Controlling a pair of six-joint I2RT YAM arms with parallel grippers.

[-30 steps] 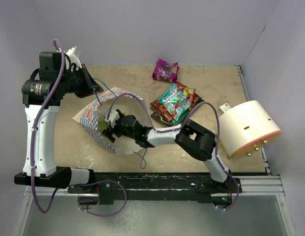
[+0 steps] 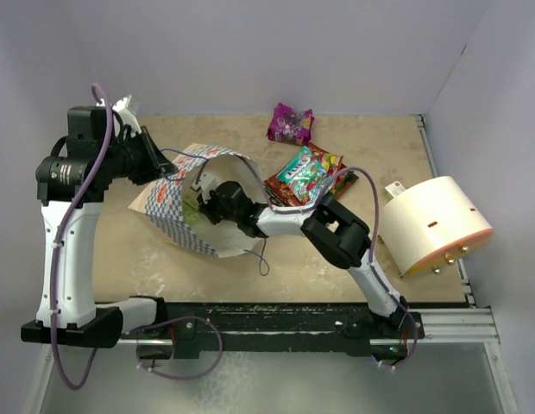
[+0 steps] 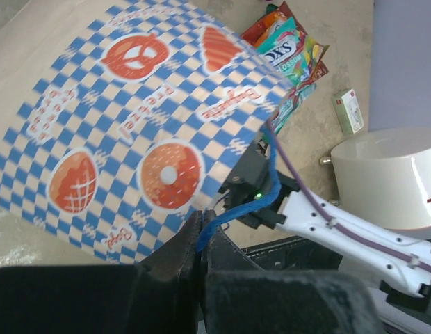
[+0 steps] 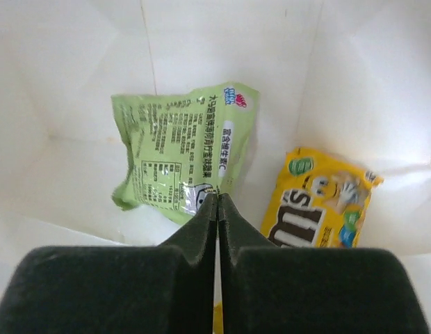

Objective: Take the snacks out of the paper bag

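Observation:
The paper bag, blue-and-white checked with red snack pictures, lies tilted with its mouth facing right. My left gripper is shut on its blue handle, left of and above the bag. Reaching into the mouth, my right gripper is shut with nothing seen between its fingers. Inside the bag, the right wrist view has a green snack packet and a yellow M&M's packet. A sliver of something yellow shows low behind the fingers. Outside are a purple packet and a pile of snack packets.
At the right stands a cream cylindrical container, with a small white box beside it. A loose blue handle hangs from the bag's lower edge. Bare table lies clear at the back right.
The right gripper was spread lower in the bag a second ago; it is now shut. The left gripper has come down slightly, and the bag's mouth has changed shape.

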